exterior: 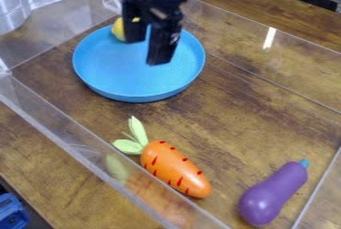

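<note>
My gripper (150, 36) hangs, dark and blurred, over a blue plate (140, 79) at the upper left, open with nothing seen between its fingers. Behind it a yellow object (124, 30), mostly hidden, sits at the plate's back. An orange toy carrot (173, 168) with pale green leaves lies in front of the plate. A purple toy eggplant (273, 192) lies at the lower right.
Clear plastic walls run along the left side and lower right of the wooden table (266, 104). A blue object (8, 213) is at the lower left corner. The table's middle right is bare.
</note>
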